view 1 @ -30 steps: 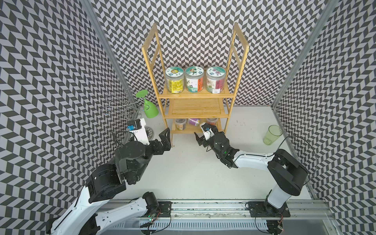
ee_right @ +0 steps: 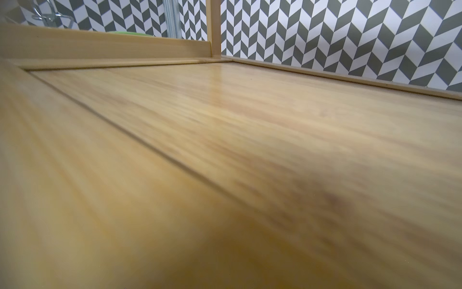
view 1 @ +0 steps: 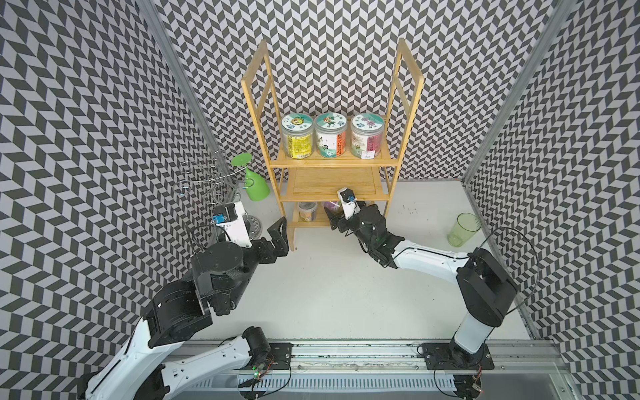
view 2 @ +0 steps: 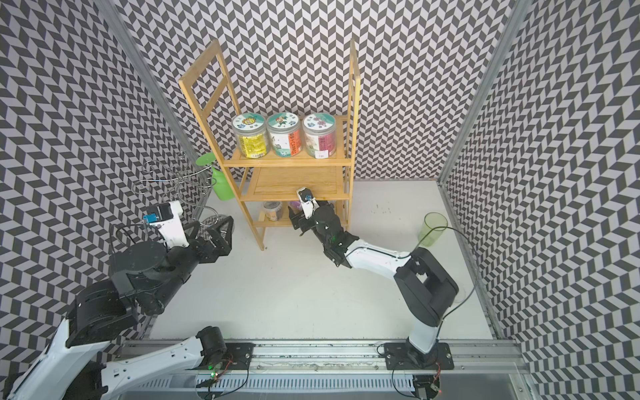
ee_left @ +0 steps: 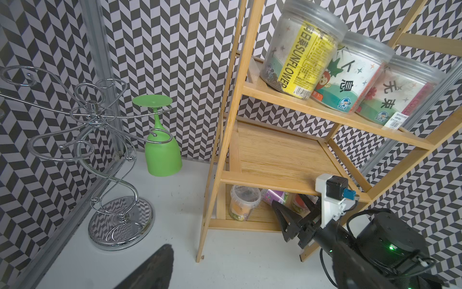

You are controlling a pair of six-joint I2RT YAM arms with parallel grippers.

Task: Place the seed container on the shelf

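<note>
A purple seed container [ee_left: 273, 196] lies between other tubs on the bottom shelf of the wooden rack, mostly hidden by my right gripper. That gripper stands open at the rack's front, around the middle and bottom shelves; its wrist view shows the bare middle shelf [ee_right: 298, 125] close up. My left gripper [view 1: 281, 233] stands open at the front left of the rack, with nothing between its fingers. Three labelled jars [view 1: 331, 138] stand in a row on the top shelf.
A chrome spiral stand [ee_left: 122, 221] and a green goblet [ee_left: 162, 159] are left of the rack. A green glass [view 1: 464, 230] stands on the right. The middle shelf is empty, and the front floor is largely clear.
My right gripper has risen and moved toward the rack, now covering more of the bottom shelf's things. The left arm has barely moved.
</note>
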